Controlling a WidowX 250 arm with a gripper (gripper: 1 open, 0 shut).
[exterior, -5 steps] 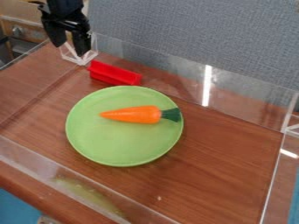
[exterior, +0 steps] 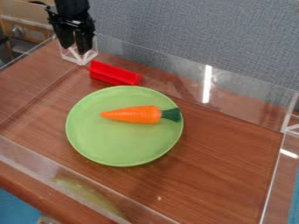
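An orange toy carrot (exterior: 131, 115) with a dark green top lies across a round green plate (exterior: 122, 142) on the wooden table. Behind the plate a red bar-shaped object (exterior: 114, 73) lies on the table. My black gripper (exterior: 75, 44) is at the top left, above a small white wire or plastic object (exterior: 77, 57), left of and behind the red object. It looks open; its fingertips are small and partly hard to make out.
Clear low walls (exterior: 251, 110) edge the table at the back, front and right. A grey textured surface rises behind. The wooden area (exterior: 222, 166) right of the plate is clear.
My gripper has shifted slightly to the right at the top left. The carrot, plate and red object have not moved.
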